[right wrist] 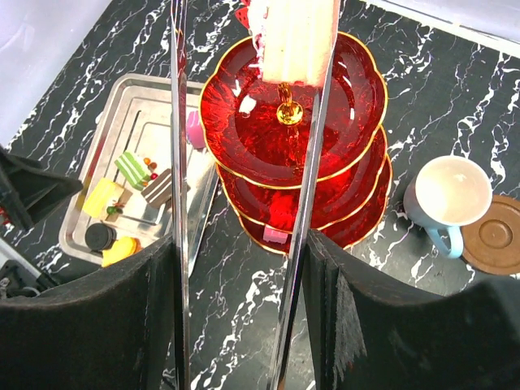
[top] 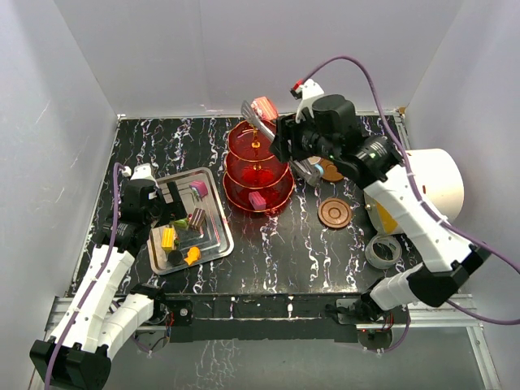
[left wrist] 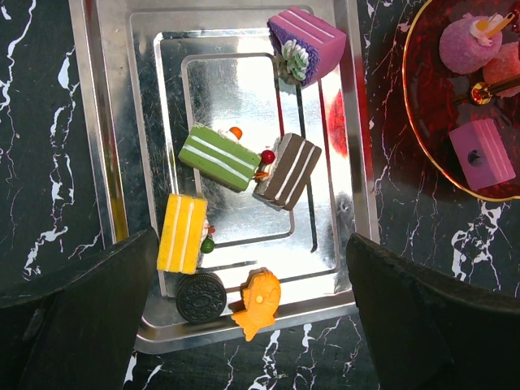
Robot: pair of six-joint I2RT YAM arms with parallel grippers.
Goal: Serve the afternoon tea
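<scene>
My right gripper (top: 281,140) is shut on the metal tongs (right wrist: 302,211), whose arms run up out of the right wrist view. At their far end a pink layered cake (top: 264,108) is raised over the back of the red three-tier stand (top: 253,172). The stand's top plate (right wrist: 244,134) looks bare around its gold stem. A pink cake (left wrist: 483,154) and round pink sweets (left wrist: 467,45) sit lower on the stand. My left gripper hangs open over the metal tray (left wrist: 361,162), nothing between its fingers.
On the tray lie purple (left wrist: 313,41), green (left wrist: 219,158), brown (left wrist: 288,172) and yellow (left wrist: 181,234) cakes, a black cookie (left wrist: 201,297) and an orange fish (left wrist: 260,302). A cup (right wrist: 451,195), wooden coaster (top: 335,213), tape roll (top: 383,252) and white barrel-shaped object (top: 426,187) stand right.
</scene>
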